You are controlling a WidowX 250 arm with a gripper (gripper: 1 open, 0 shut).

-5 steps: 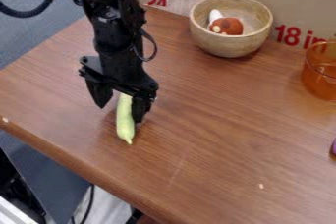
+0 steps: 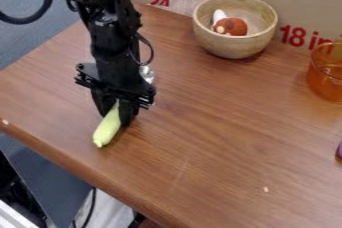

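Note:
My black gripper [image 2: 118, 106] is low over the wooden table at the left, around a pale yellow-green elongated vegetable [image 2: 107, 127] that looks like corn. The vegetable slants down-left out from under the gripper, its upper end hidden by the fingers. Whether the fingers are closed on it is unclear.
At the back, a beige bowl [image 2: 235, 46] holds a brown round item and a white one. An orange clear container [image 2: 325, 77] stands at the right, with a purple object [image 2: 338, 150] at the right edge. The table's middle is clear; its front edge runs diagonally at lower left.
The gripper and the vegetable have shifted left and slightly down in the view, and the vegetable has turned to slant more toward the lower left.

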